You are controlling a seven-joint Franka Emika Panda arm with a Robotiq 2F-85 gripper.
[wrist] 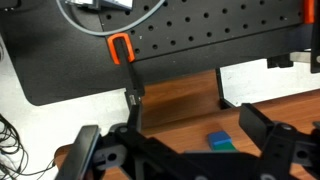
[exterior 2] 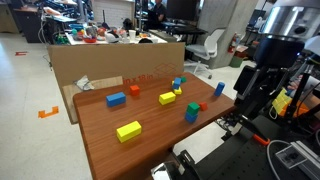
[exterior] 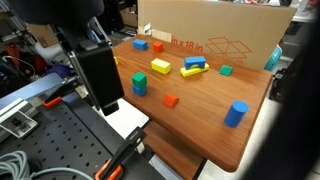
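Observation:
My gripper hangs above the near side of the work area; its two dark fingers stand apart, with nothing held between them. In exterior view 2 the gripper (exterior 2: 240, 78) is at the right, above the dark base table. A green block (exterior: 139, 79) rests on a blue block (exterior: 140, 90) near the wooden table's front edge. Near this pair lies a flat red block (exterior: 171, 100). A blue cylinder (exterior: 236, 114) stands upright at the right. Farther back a blue block (exterior: 195, 62) sits on a yellow piece, close to a yellow block (exterior: 162, 63).
A cardboard panel (exterior 2: 120, 65) stands along the back of the table. A small green block (exterior: 226, 71), a red block (exterior 2: 135, 90), a blue block (exterior 2: 116, 99) and a yellow block (exterior 2: 129, 131) lie apart. Bare wood shows at front right (exterior: 205, 135).

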